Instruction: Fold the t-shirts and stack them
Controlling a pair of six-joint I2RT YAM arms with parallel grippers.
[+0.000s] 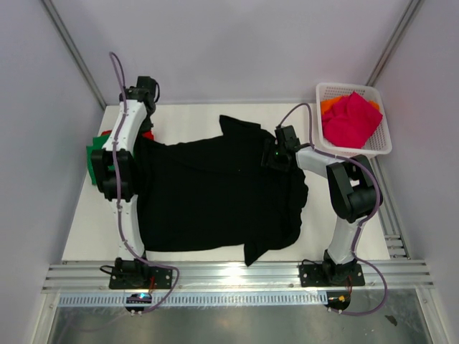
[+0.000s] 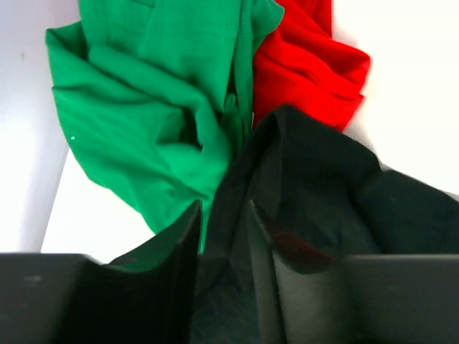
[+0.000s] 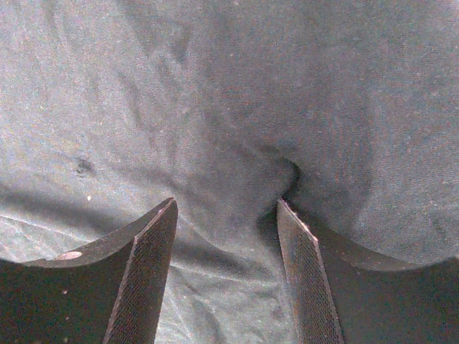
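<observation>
A large black t-shirt (image 1: 208, 201) lies spread across the table, creased along its right side. My left gripper hangs over its top-left corner, fingers part open, with black cloth (image 2: 330, 186) beneath; whether any is between the fingers is unclear. Beside that corner lie folded green cloth (image 2: 143, 100) and red cloth (image 2: 308, 72), partly hidden by the left arm in the top view. My right gripper stands open, low over the shirt's upper right, creased fabric under its fingers.
A white basket (image 1: 381, 143) holding pink and orange clothing (image 1: 350, 122) sits at the back right. Bare table (image 1: 186, 122) shows along the back, at the left edge and at the front right.
</observation>
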